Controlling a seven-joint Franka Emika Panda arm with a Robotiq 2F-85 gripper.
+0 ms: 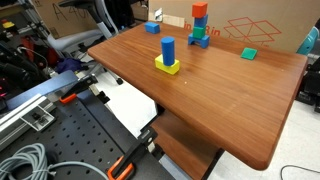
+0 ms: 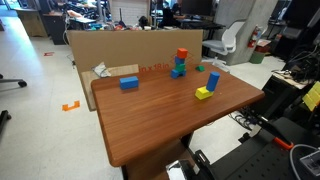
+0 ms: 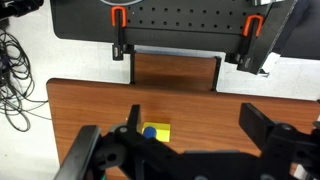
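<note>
In exterior view 1, a blue cylinder (image 1: 167, 48) stands upright on a yellow block (image 1: 167, 65) near the front edge of the brown table (image 1: 235, 95). Farther back rises a small tower: a red block (image 1: 199, 10) on top, a blue block (image 1: 198, 25) under it, then a green one, and blue at the base. Exterior view 2 shows the blue cylinder (image 2: 214, 79) and yellow block (image 2: 204, 93) towards the table's right side. From above, the wrist view has the yellow block (image 3: 158, 130) partly hidden behind the dark fingers of my gripper. Those fingers are wide apart, with nothing held.
A blue block (image 1: 153, 28) and a flat green piece (image 1: 249, 53) lie separately on the table. Cardboard (image 2: 160, 50) stands upright along the back. A black rail-edged base (image 1: 75, 140) lies in front of the table. The table's right half in exterior view 1 is mostly clear.
</note>
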